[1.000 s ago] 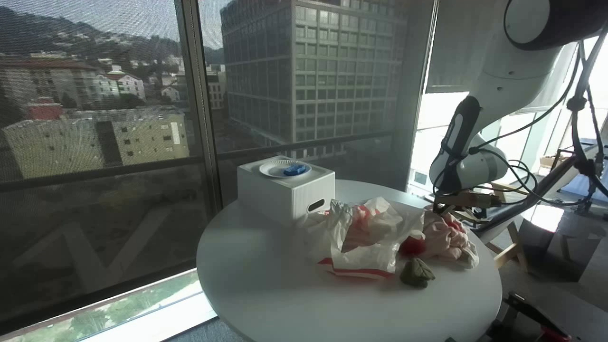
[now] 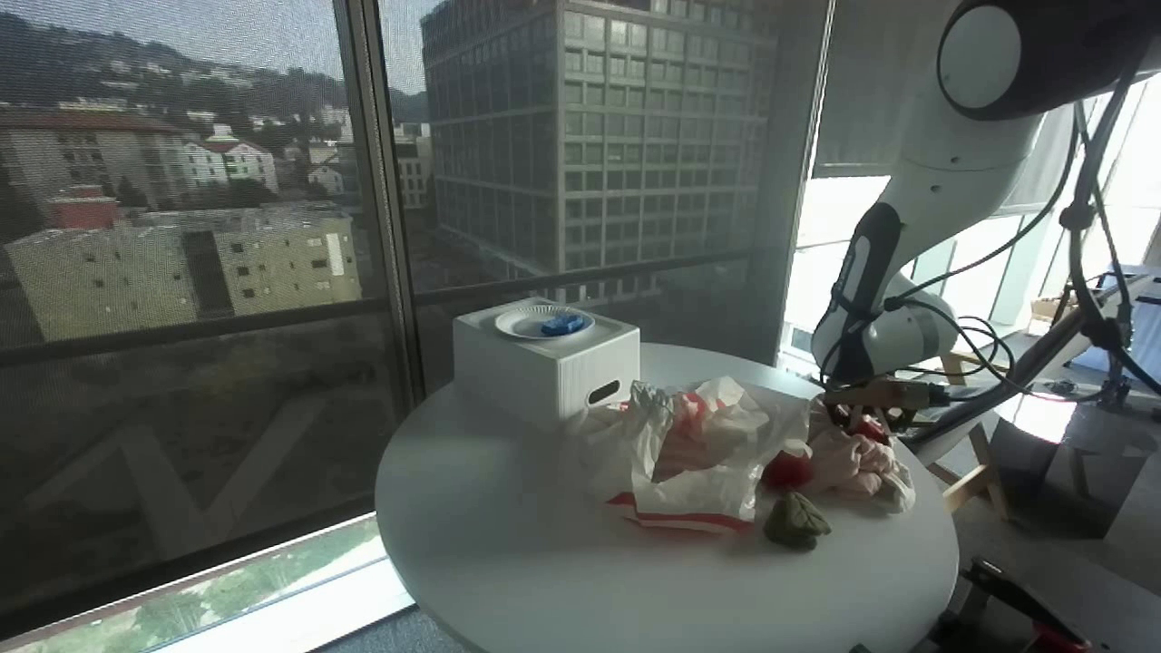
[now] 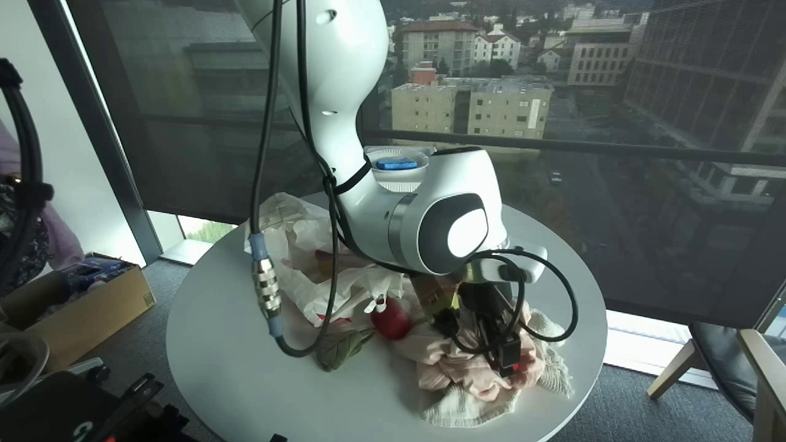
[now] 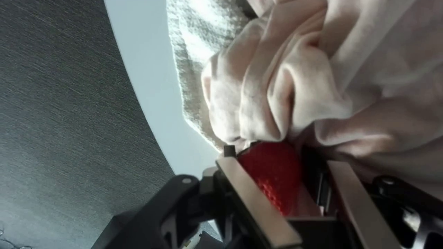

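In the wrist view a red object (image 4: pixel 272 170) with a bumpy patch lies between my gripper's two fingers, and the gripper is shut on it. Its lower end is hidden by the gripper body. Crumpled pink cloth (image 4: pixel 307 83) bunches right beside the fingertips, over a whitish woven cloth (image 4: pixel 189 62). From the second exterior view, the gripper (image 3: pixel 508 364) reaches down into the pink cloth (image 3: pixel 449 357), with a bit of red showing at its tip. In the first exterior view the arm hides most of the grip.
A second red object (image 3: pixel 390 319), a green leafy-looking item (image 3: pixel 340 348) and a crumpled plastic bag (image 2: pixel 707 446) lie beside the cloth. A white box (image 2: pixel 544 370) bears a plate (image 2: pixel 517 325) with a blue item (image 2: pixel 562 326). The round table's (image 2: pixel 522 577) front is clear.
The arm has come lower and shifted left in the first exterior view, bringing the gripper down to the red object in the cloth. The bag, box and plate have stayed put.
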